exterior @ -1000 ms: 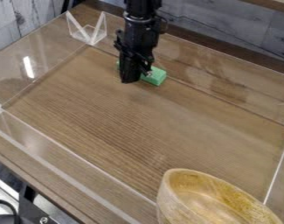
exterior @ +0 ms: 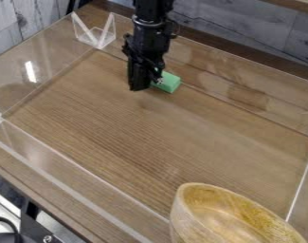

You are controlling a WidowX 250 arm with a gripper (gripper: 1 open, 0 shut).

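A black robot arm reaches down from the top centre to the wooden table, its gripper (exterior: pixel 139 76) low at the left side of a small green block (exterior: pixel 167 82). The gripper partly hides the block; whether its fingers are apart or closed on it cannot be made out.
A large yellow container (exterior: pixel 232 218) fills the bottom right corner. Clear plastic items lie at the upper left and at the left edge. A grey wall borders the back. The middle and right of the wooden table (exterior: pixel 143 142) are otherwise clear.
The arm and gripper have shifted very slightly; the green block stays in about the same place beside the gripper.
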